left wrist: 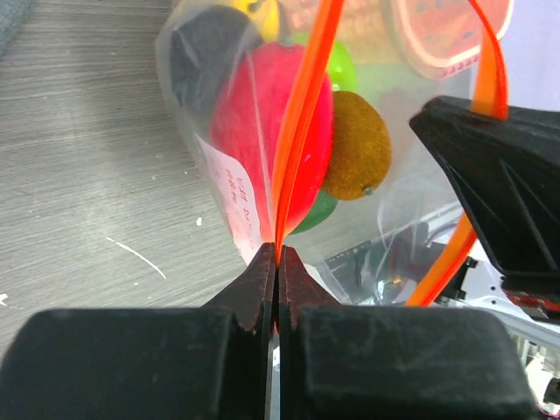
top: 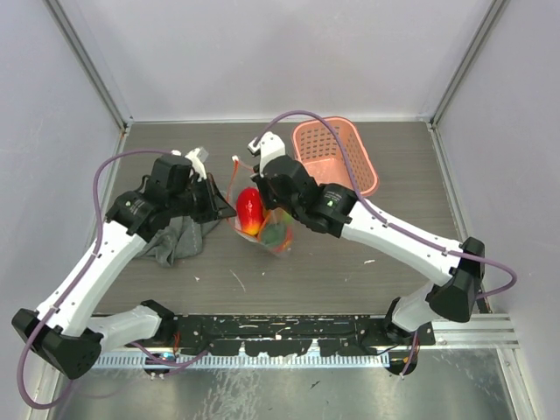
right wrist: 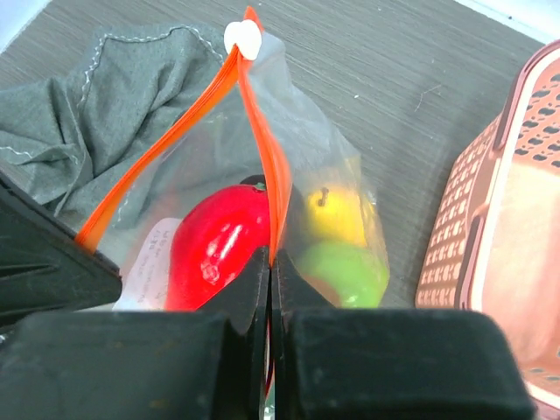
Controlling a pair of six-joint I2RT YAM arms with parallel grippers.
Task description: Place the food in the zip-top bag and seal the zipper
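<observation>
The clear zip top bag (top: 275, 238) hangs between my two grippers, its orange-trimmed mouth spread apart. Inside it lie a red food piece (left wrist: 267, 131), a brown one (left wrist: 357, 147), a yellow one (right wrist: 335, 215), a green one (right wrist: 346, 271) and a dark one. My left gripper is shut on the orange edge of the bag's mouth. On the opposite side, my right gripper is shut with the orange edge between its fingertips. A white zipper slider (right wrist: 243, 38) sits at one corner of the mouth.
An empty pink basket (top: 302, 140) stands at the back right, close to my right arm. A grey cloth (top: 175, 243) lies crumpled on the left. The front of the table (top: 332, 280) is mostly bare.
</observation>
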